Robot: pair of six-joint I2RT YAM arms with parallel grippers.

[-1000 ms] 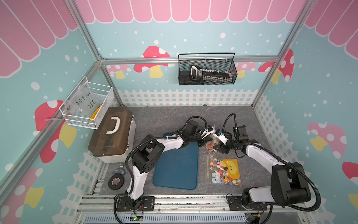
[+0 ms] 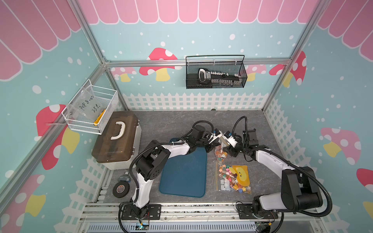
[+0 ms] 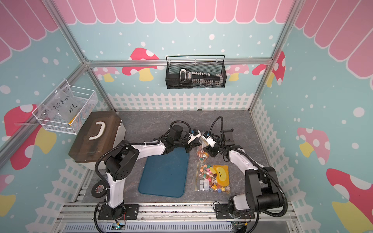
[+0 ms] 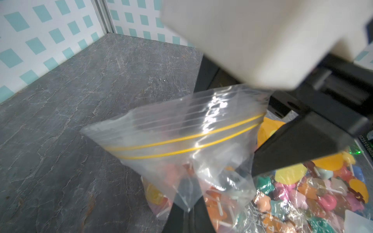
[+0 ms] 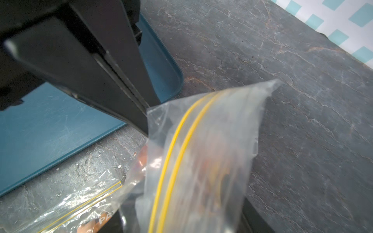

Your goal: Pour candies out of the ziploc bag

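Note:
A clear ziploc bag (image 4: 182, 134) with two yellow zip lines stands upright between my grippers, candies in its lower part. The left gripper is shut, with a thin fold of the bag's film running in at its fingertips. Around the bag's top, the right gripper is part open, its fingers (image 5: 252, 217) apart on either side of the film. From the top left view, the bag's candies (image 2: 221, 153) show just below both grippers. Whether the zip is open I cannot tell.
An empty blue tray (image 2: 182, 174) lies to the left of the bag. In front of it rests another clear bag (image 2: 225, 176) of colourful candies with a yellow piece (image 2: 241, 175). A brown-lidded box (image 2: 116, 139) stands far left. The back of the table is clear.
The right gripper has shifted slightly away from the front edge, and the left gripper slightly to the left. The bag's top between them has changed shape a little.

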